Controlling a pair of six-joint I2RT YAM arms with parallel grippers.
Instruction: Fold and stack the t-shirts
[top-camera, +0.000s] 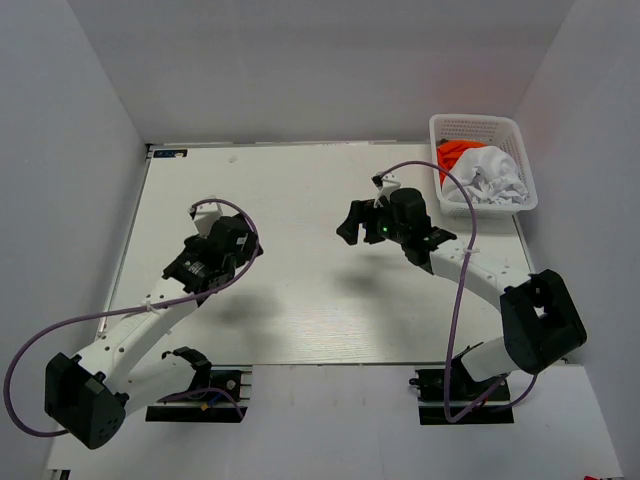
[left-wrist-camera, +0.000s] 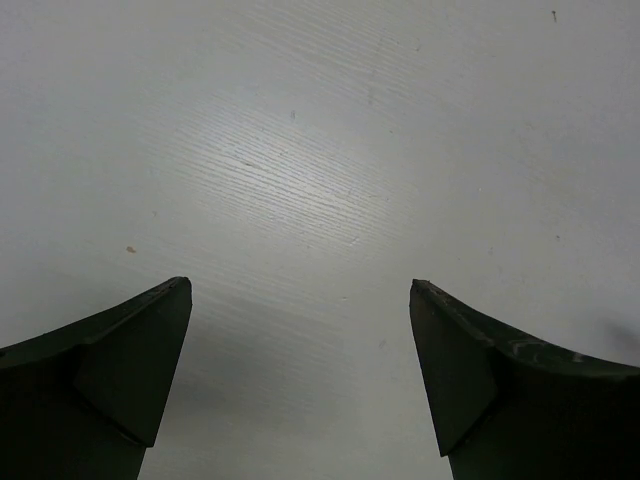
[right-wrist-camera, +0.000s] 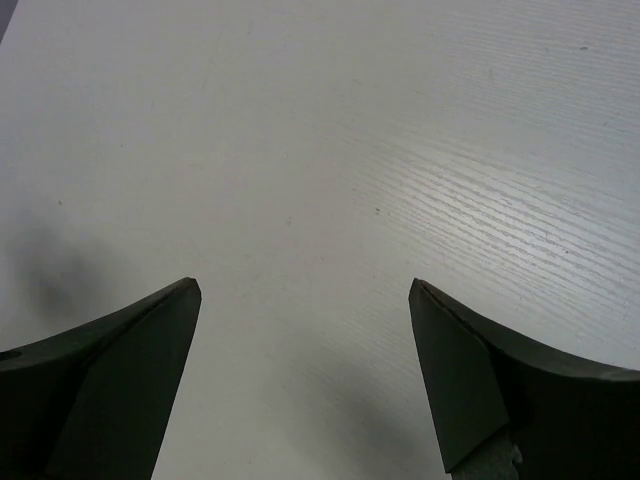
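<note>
In the top view, a white basket (top-camera: 440, 150) at the far right holds crumpled cloth: a white shirt (top-camera: 490, 175) in front and an orange shirt (top-camera: 456, 151) partly hidden behind it. My left gripper is open above the left side of the table, only bare surface between its fingers. Likewise open and empty, my right gripper hangs over the middle of the table, left of and nearer than the basket. Neither wrist view shows any cloth.
The white table (top-camera: 290, 200) is mostly bare between and behind the arms. Walls close it in on the left, right and back. A purple cable (top-camera: 460, 290) runs along each arm. A small dark object (top-camera: 170, 153) lies at the back left corner.
</note>
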